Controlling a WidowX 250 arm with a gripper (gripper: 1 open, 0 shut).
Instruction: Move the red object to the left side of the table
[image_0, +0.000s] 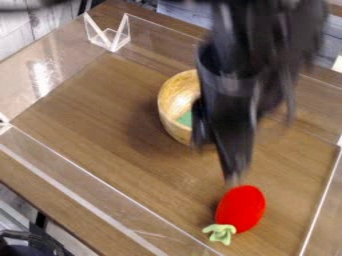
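Note:
The red object (241, 208), shaped like a strawberry or pepper with a pale green stem, lies on the wooden table (100, 125) near the front right. Dark and blurred by motion, my gripper (221, 155) hangs above and behind it. No gap of bare table shows between the fingers and the red object, so the two look to be touching. Blur hides how far the fingers are spread.
A yellowish wooden bowl (171, 100) with something green inside stands mid-table, partly hidden by the arm. Clear low walls (100, 200) edge the table. A clear bracket (110, 35) sits at the far left corner. The table's left half is bare.

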